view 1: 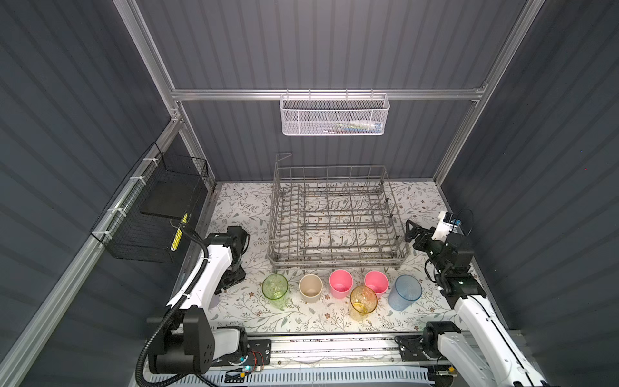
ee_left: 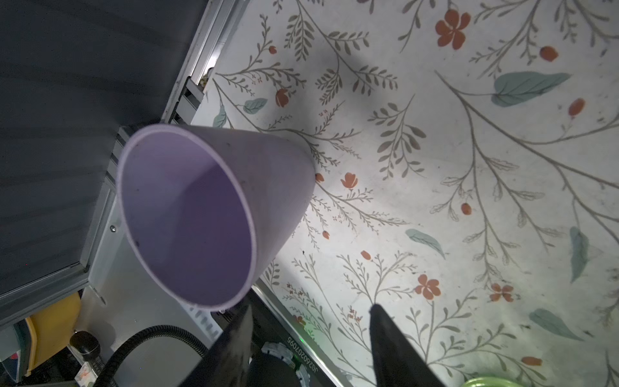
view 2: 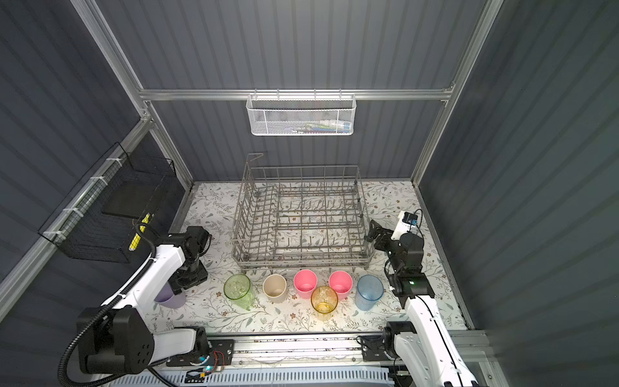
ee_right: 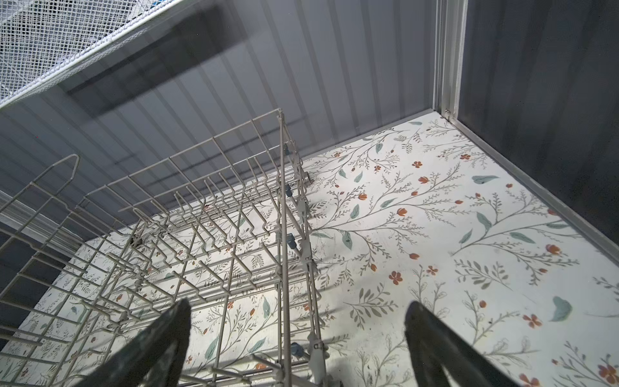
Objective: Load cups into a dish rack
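A purple cup stands at the front left, largely hidden by my left arm in the top views. My left gripper hangs over it, fingers apart and empty. Along the front stand a green cup, a beige cup, two pink cups, an amber cup and a blue cup. Behind them the empty wire dish rack fills the middle. My right gripper is open and empty at the rack's right side.
A black wire basket hangs on the left wall and a white mesh basket on the back wall. Bare table shows left and right of the rack.
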